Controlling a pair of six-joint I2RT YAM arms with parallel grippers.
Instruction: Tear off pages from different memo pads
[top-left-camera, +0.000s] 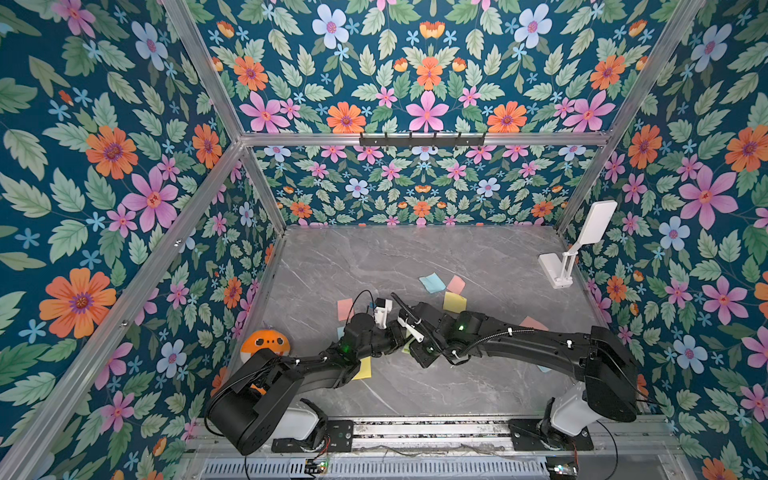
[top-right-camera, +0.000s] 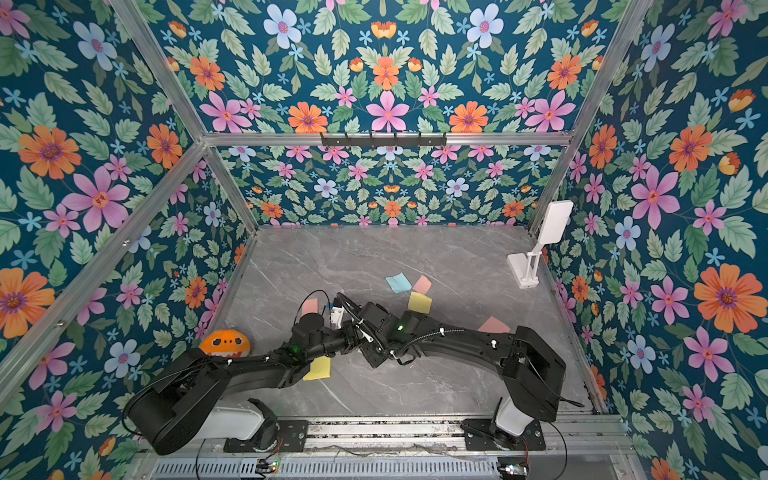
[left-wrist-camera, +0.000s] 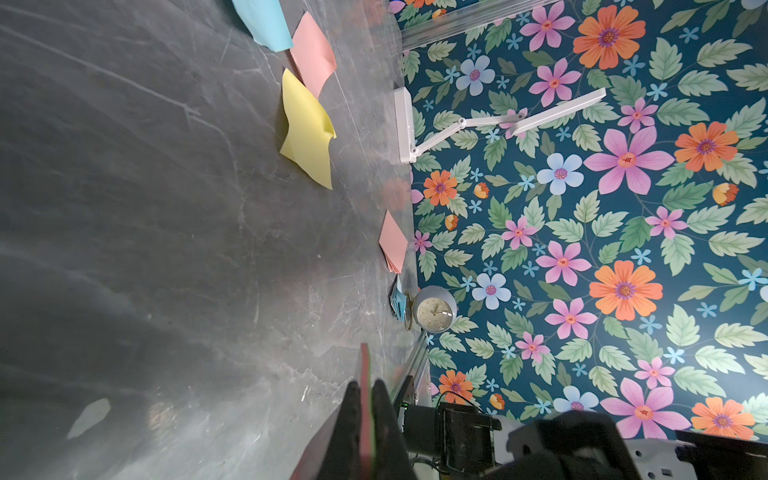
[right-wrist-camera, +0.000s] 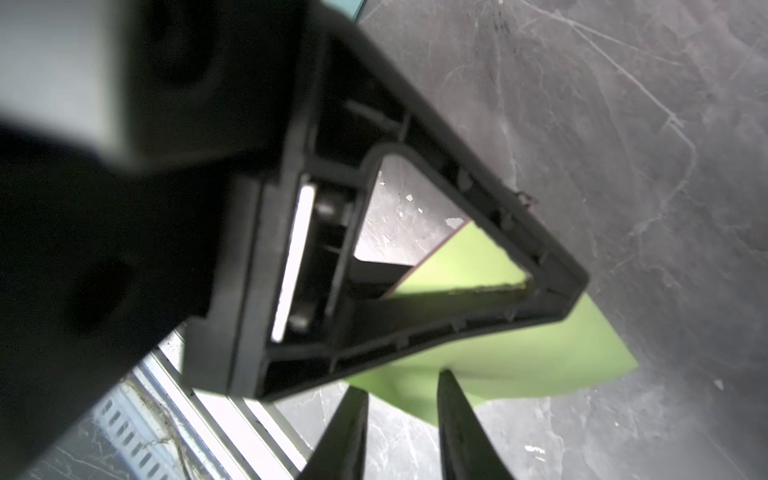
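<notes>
A light green memo pad (right-wrist-camera: 552, 352) with a thin reddish edge fills the middle of the right wrist view. The black, triangular finger (right-wrist-camera: 448, 320) of my left gripper lies across it. In the left wrist view, my left gripper is shut, and the pad's thin pink and green edge stands up between its fingertips. My right gripper is part open at the pad's lower edge, its two fingertips apart. Whether a page lies between them cannot be told. From above, both arms meet at the table's middle and mostly cover the pad.
Loose blue (top-left-camera: 432, 283), pink (top-left-camera: 456, 284) and yellow (top-left-camera: 454, 301) sheets lie behind the arms. A pink one (top-left-camera: 345, 309) and a yellow one (top-left-camera: 363, 369) lie by the left arm. An orange case (top-left-camera: 265, 342) sits far left, a white lamp (top-left-camera: 557, 269) far right.
</notes>
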